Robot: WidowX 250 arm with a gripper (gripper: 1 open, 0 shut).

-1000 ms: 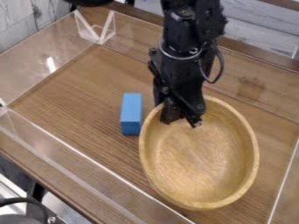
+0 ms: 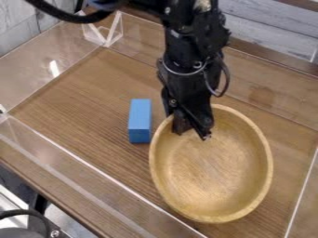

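A black robot gripper (image 2: 189, 121) reaches down from the top, its fingertips at the back rim of a large round wooden bowl (image 2: 211, 177). It appears shut on that rim, though the dark fingers partly hide the contact. A blue block (image 2: 140, 121) lies on the wooden surface just left of the bowl.
The wooden tray floor (image 2: 81, 112) is clear to the left and behind. Clear walls edge it, with a clear corner piece at the back left. Dark cables show at the lower left.
The gripper and the bowl have shifted very slightly; the blue block looks unmoved.
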